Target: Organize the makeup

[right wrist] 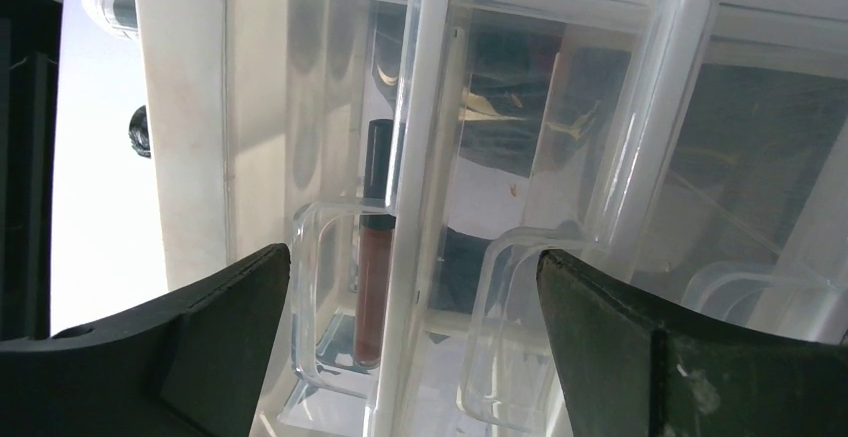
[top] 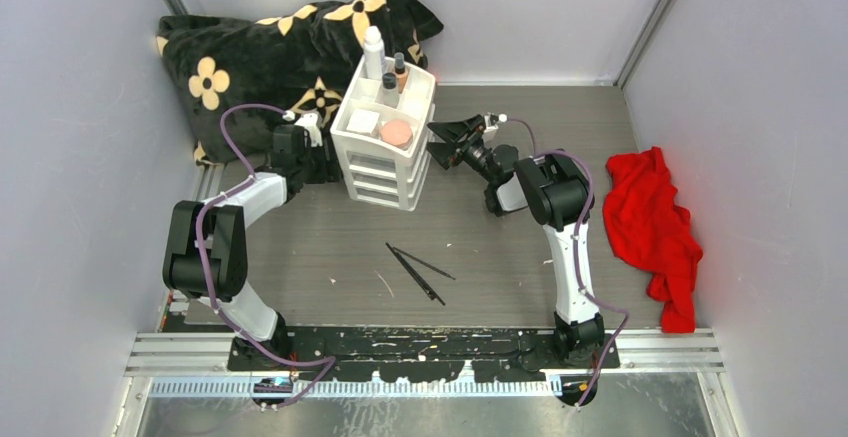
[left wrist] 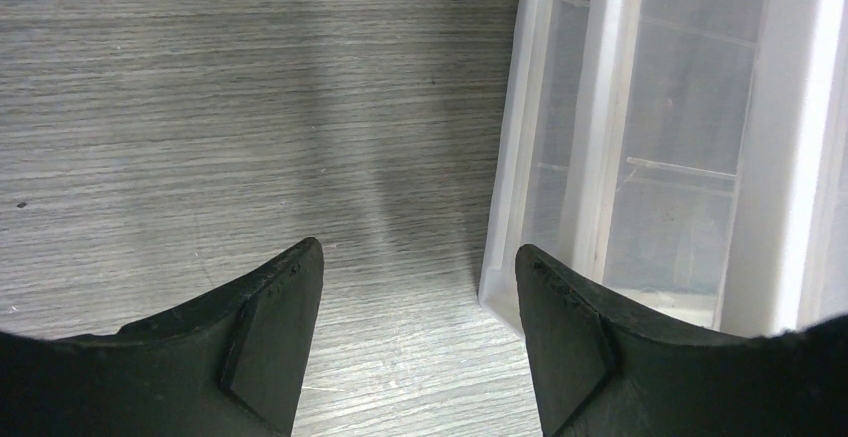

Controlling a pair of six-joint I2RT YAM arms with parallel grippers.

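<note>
A white organizer [top: 383,162] with clear drawers stands upright near the back. Its top tray holds a white spray bottle [top: 374,52], two small dark-capped bottles, a white box [top: 363,123] and a round pink item [top: 396,134]. On the organizer's right, my open right gripper faces drawers with clear handles; a dark-capped lip gloss tube [right wrist: 374,257] shows inside one. My left gripper is open at the organizer's left side, its right finger overlapping the clear wall in view. Two dark pencils [top: 415,275] lie crossed on the floor in front.
A black floral cushion [top: 260,67] leans behind the organizer and the left arm. Bunched red cloth [top: 650,227] lies by the right wall. Grey floor [top: 480,267] is clear between the pencils and the right arm.
</note>
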